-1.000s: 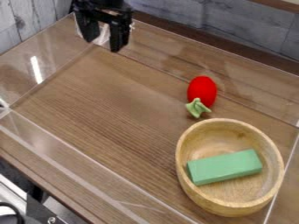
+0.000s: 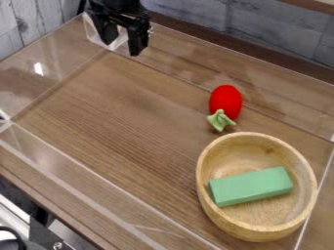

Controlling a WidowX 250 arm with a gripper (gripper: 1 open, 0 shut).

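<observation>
My black gripper point(image 2: 120, 39) hangs open at the top left over the back of the wooden table, in front of a clear, straight-edged plastic holder that it partly hides. A red object with a green top point(image 2: 225, 101) lies right of centre. A yellow bowl point(image 2: 217, 156) at the lower right holds a green block point(image 2: 249, 186).
The left and middle of the wooden tabletop point(image 2: 104, 127) are clear. A raised wooden edge runs along the back right. Dark cables show at the lower left corner.
My gripper has shifted slightly to the right. The red object, bowl and green block have not moved.
</observation>
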